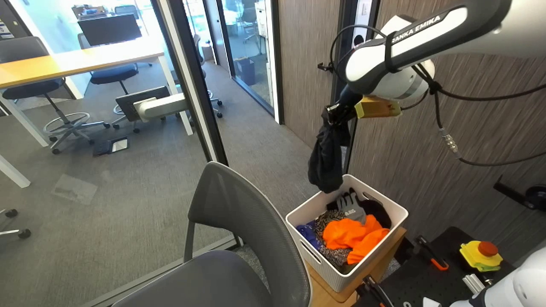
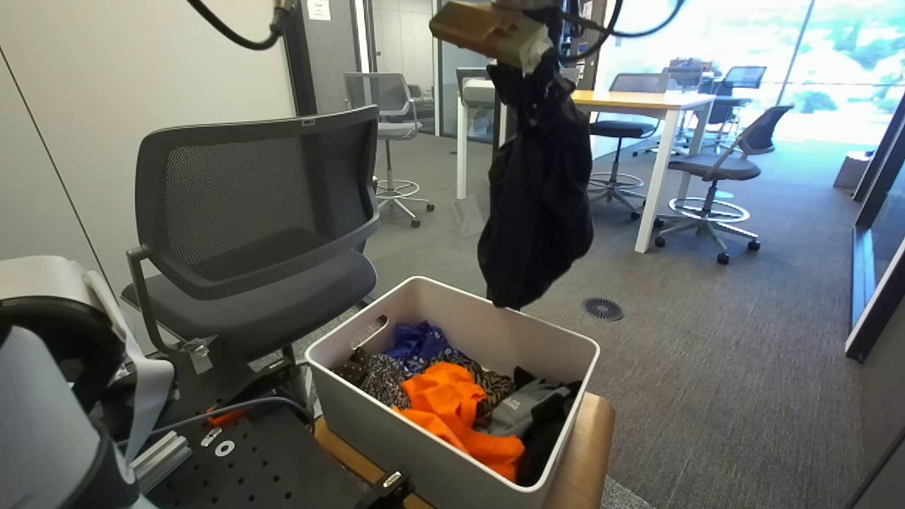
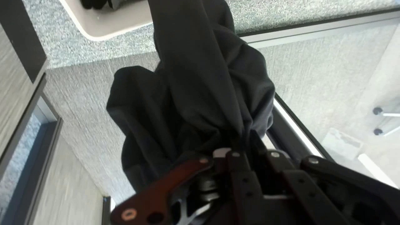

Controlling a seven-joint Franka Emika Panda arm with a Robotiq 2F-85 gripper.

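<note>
A black cloth point(image 1: 327, 156) hangs in loose folds from my gripper point(image 1: 335, 113), whose fingers are shut on its upper end. In the second exterior view the cloth point(image 2: 539, 195) dangles over the far side of the white basket point(image 2: 450, 288), its lower end near the rim. The wrist view has the cloth point(image 3: 195, 75) filling the middle, above the gripper's fingers. Inside the basket lie an orange cloth point(image 1: 353, 233), a grey and black glove point(image 1: 349, 209), a blue cloth point(image 2: 418, 342) and a patterned cloth point(image 2: 386, 380).
A dark office chair point(image 1: 245, 215) stands close beside the basket. The basket rests on a wooden stool point(image 2: 594, 433), with a black perforated board point(image 2: 263, 475) nearby. A wooden wall point(image 1: 435, 143) runs behind the arm. Carpeted floor beyond the basket has chairs and a table standing on it.
</note>
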